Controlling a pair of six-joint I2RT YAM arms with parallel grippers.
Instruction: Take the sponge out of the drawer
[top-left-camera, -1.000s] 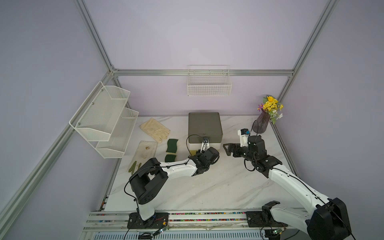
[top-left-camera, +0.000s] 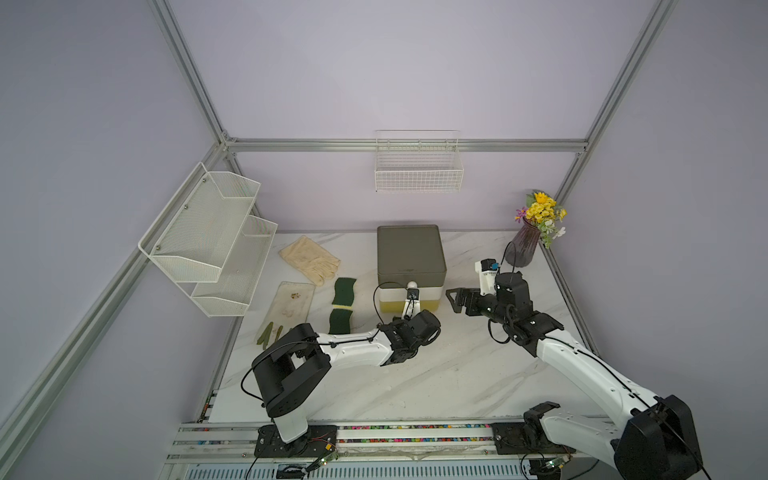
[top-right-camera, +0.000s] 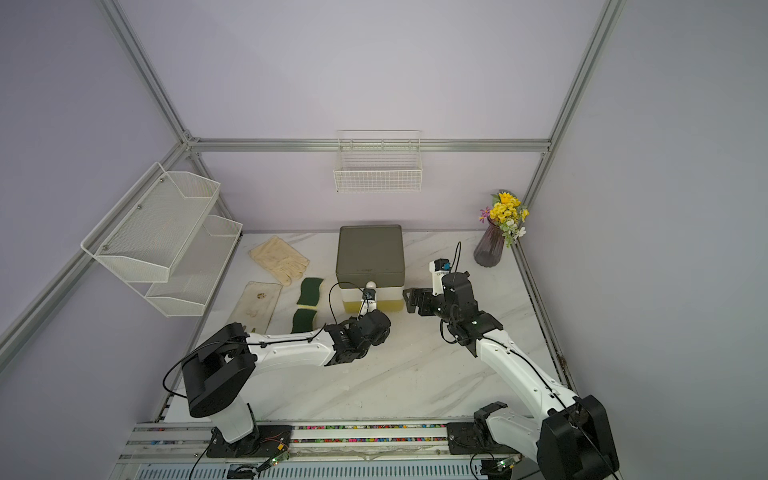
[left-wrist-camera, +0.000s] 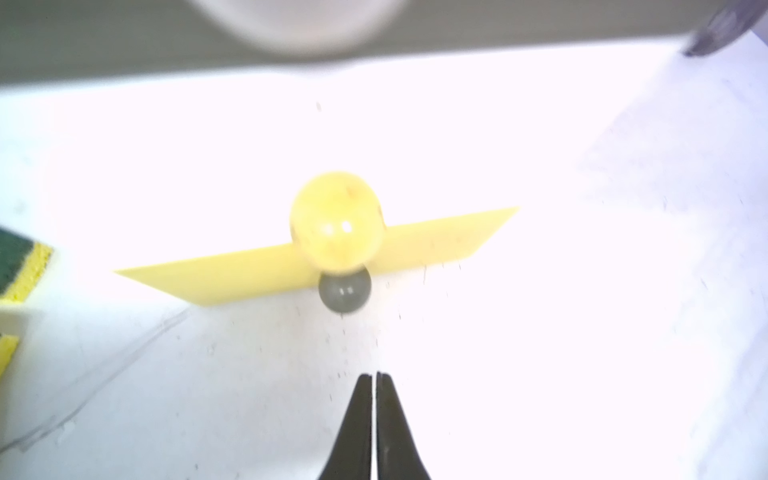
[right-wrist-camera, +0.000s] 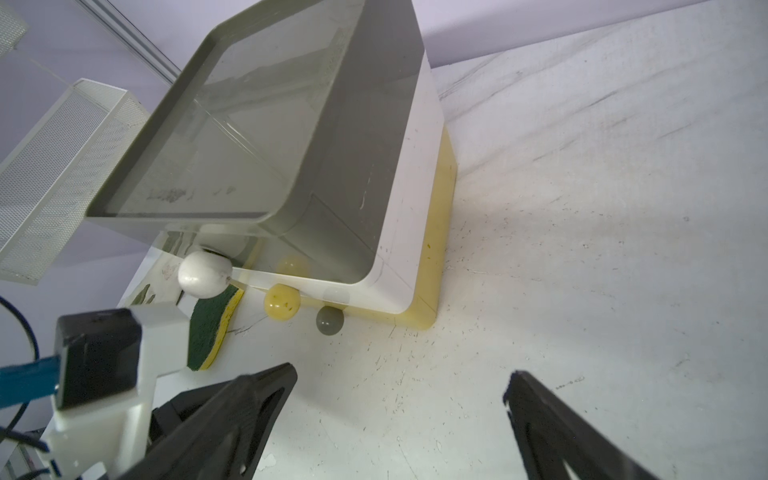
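Observation:
A drawer box (right-wrist-camera: 432, 232) with grey, white and yellow levels stands at the back middle, its drawers pushed in. White (right-wrist-camera: 205, 274), yellow (right-wrist-camera: 281, 301) and grey (right-wrist-camera: 329, 320) knobs show in the right wrist view. Two green-and-yellow sponges, one far (top-left-camera: 345, 291) and one near (top-left-camera: 340, 321), lie on the table left of the box. In front of the knobs, touching none of them, my left gripper is shut with nothing between its fingers. My right gripper stands open and empty to the box's front right.
A cloth glove (top-left-camera: 310, 260) and a tray (top-left-camera: 286, 308) with green items lie left of the sponges. Flowers in a purple vase (top-left-camera: 524, 244) stand back right. Wire baskets (top-left-camera: 204, 232) hang on the left wall. The front table is clear.
My left gripper reached for a knob on the drawer box, but its fingers closed without catching it. My left arm has drawn back from the box toward the front, and the white knob now shows in the top left view. My right arm has stayed still.

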